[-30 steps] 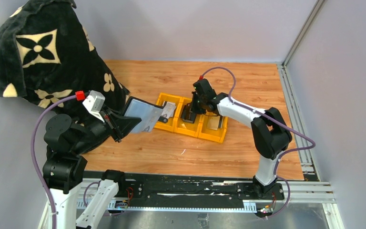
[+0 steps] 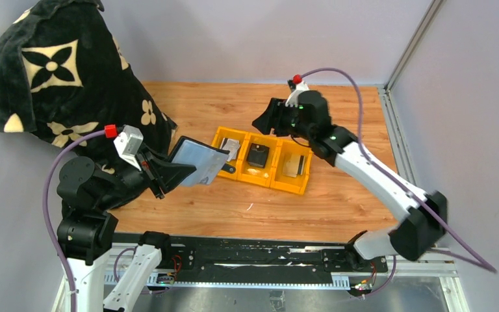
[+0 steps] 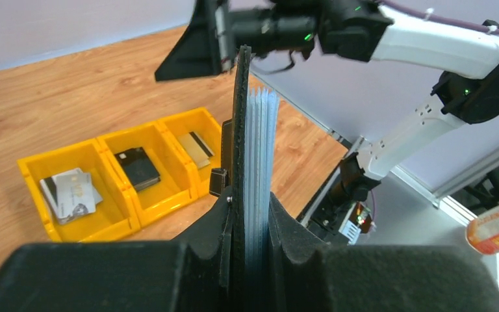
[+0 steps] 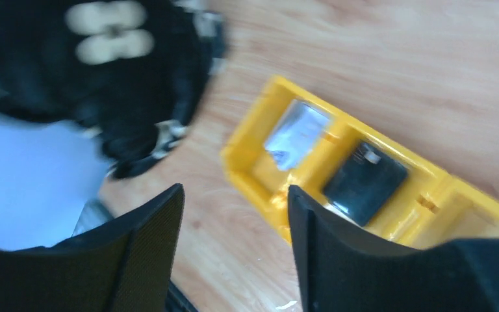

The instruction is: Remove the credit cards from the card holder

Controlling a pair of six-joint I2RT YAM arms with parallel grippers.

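The card holder (image 2: 198, 158), black-covered with clear bluish sleeves, is raised above the table with my left gripper (image 2: 162, 189) shut on its edge. Edge-on in the left wrist view, its sleeve leaves (image 3: 260, 169) stand upright in a stack. My right gripper hangs above and behind the yellow bin, partly open, with nothing between its fingers. In the bin's middle compartment lie black cards (image 3: 138, 168). Whitish cards (image 3: 73, 195) fill part of the left compartment, and pale and dark cards (image 3: 195, 148) lie in the right one.
The yellow three-compartment bin (image 2: 287, 186) stands mid-table. A dark patterned plush cloth (image 2: 58, 84) covers the back left. Wooden table (image 2: 351, 201) is clear to the right and in front, apart from a small white scrap (image 2: 249, 207).
My right gripper has lifted out of the middle compartment, upward and away from the bin, leaving black cards there. The left gripper and card holder have barely shifted.
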